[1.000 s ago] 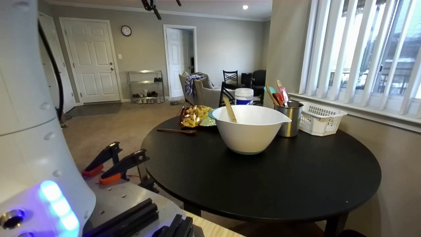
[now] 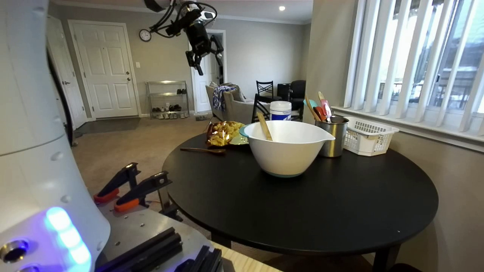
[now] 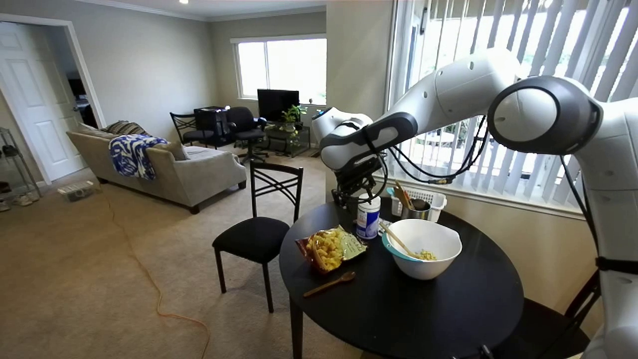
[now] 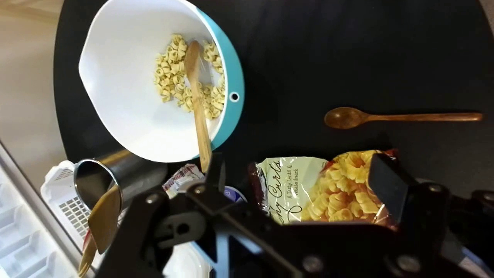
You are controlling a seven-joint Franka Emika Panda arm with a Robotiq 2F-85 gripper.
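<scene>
My gripper (image 2: 210, 65) hangs in the air, well above the table's far side, its fingers wide apart and nothing between them. In the wrist view the snack bag (image 4: 296, 185), with a picture of yellow curls, lies below and between the fingertips. A white bowl with a teal rim (image 4: 134, 92) holds curled pasta (image 4: 173, 69) and a wooden utensil (image 4: 199, 106) leaning on its edge. A dark wooden spoon (image 4: 345, 118) rests alone on the black table (image 3: 412, 317), near the bag.
Behind the bowl stand a white canister with a blue label (image 3: 368, 218), a metal utensil pot (image 2: 333, 138) and a white basket (image 2: 369, 136) by the window. The table's near side is clear. A black chair (image 3: 260, 233) stands beside the table.
My gripper has come down from the top edge of exterior view 1 and now shows more fully there. The bowl, bag and spoon have stayed put.
</scene>
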